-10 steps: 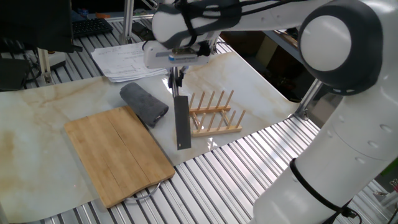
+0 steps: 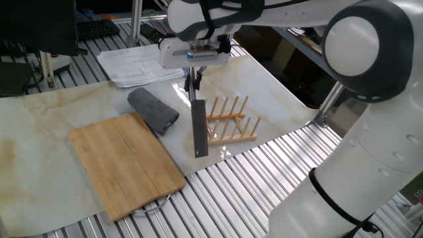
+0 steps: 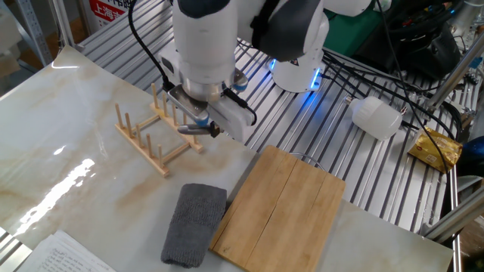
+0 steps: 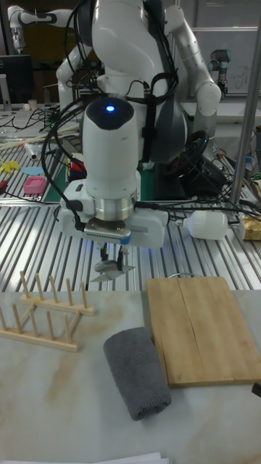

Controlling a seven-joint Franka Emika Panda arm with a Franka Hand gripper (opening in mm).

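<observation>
A knife with a dark, broad blade point(image 2: 199, 129) and a metal handle hangs from my gripper point(image 2: 192, 82), which is shut on the handle. In exterior view 1 the blade points down and overlaps the left end of the wooden peg rack point(image 2: 231, 139). From the front, the gripper point(image 4: 114, 254) and the knife point(image 4: 110, 272) appear in the air to the right of the rack point(image 4: 38, 338). The wooden cutting board point(image 3: 283, 208) lies flat, with the rolled grey towel point(image 3: 194, 225) beside it.
Papers point(image 2: 135, 65) lie at the far side of the marbled tabletop point(image 2: 39, 142). A white bulb-shaped container point(image 3: 376, 118) and a yellow packet point(image 3: 435, 149) rest on the slatted metal surface. Bare tabletop surrounds the rack's outer side.
My gripper and the knife have shifted slightly right in exterior view 1, toward the rack, and a touch upward. Board, towel and rack are unmoved.
</observation>
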